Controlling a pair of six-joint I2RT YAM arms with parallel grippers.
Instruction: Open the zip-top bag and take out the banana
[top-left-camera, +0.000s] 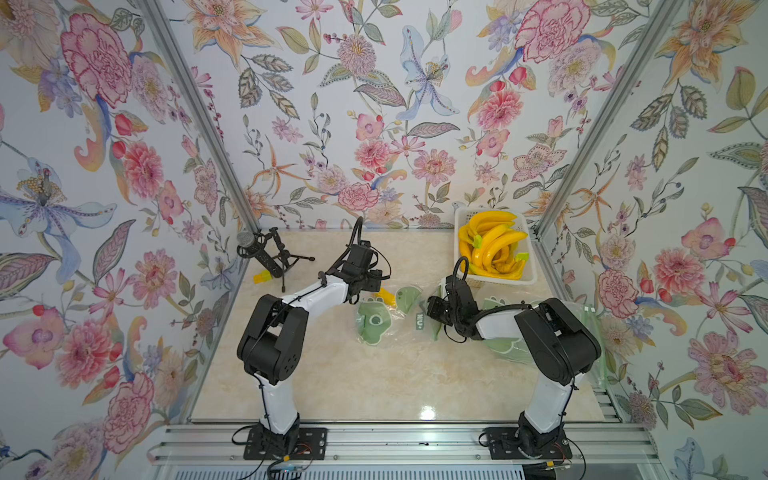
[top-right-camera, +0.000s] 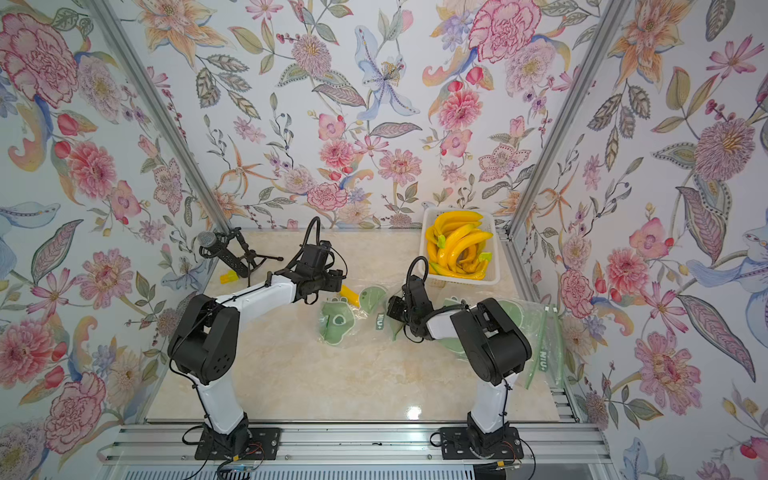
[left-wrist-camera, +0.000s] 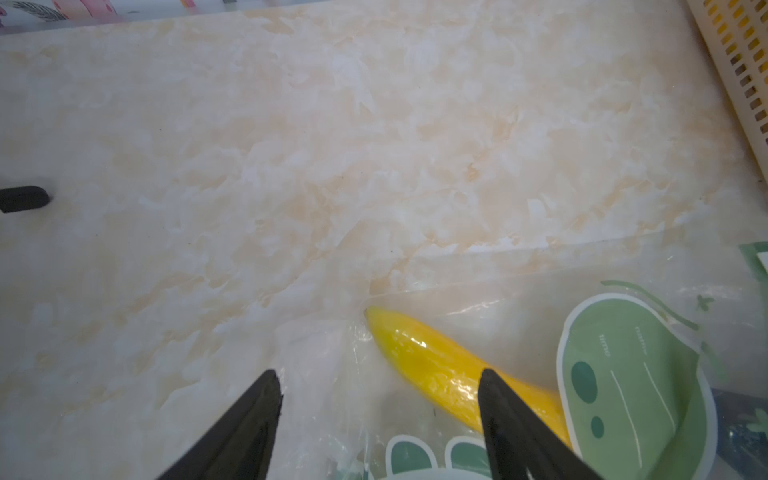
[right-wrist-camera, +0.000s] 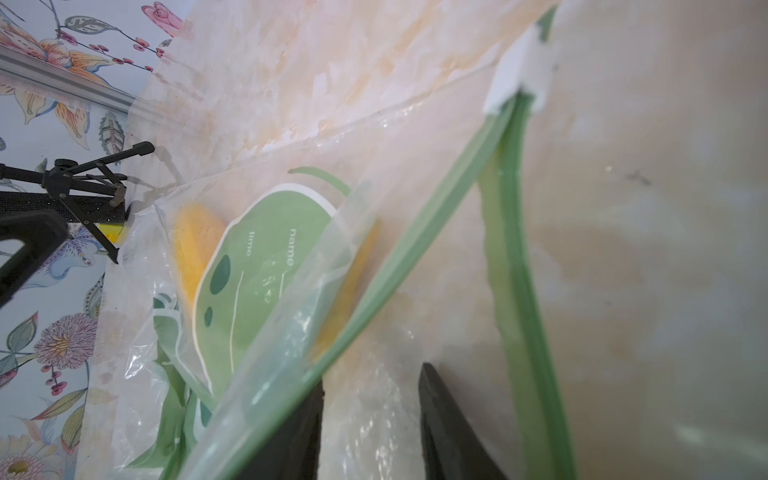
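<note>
The clear zip top bag (top-left-camera: 373, 320) with green print lies mid-table, the banana (left-wrist-camera: 416, 360) showing inside it. My left gripper is open above the bag's left part, with the banana below, between and to the right of its fingers in the left wrist view. My right gripper is low at the bag's right end, fingers apart beside the green zip strip (right-wrist-camera: 432, 216). The opening edge appears raised in the right wrist view; whether anything lies between those fingers is unclear.
A white basket (top-left-camera: 528, 272) of bananas stands at the back right. More green-printed bags (top-right-camera: 516, 320) lie at the right edge, partly under the right arm. A black stand (top-left-camera: 272, 260) is at the back left. The front of the table is clear.
</note>
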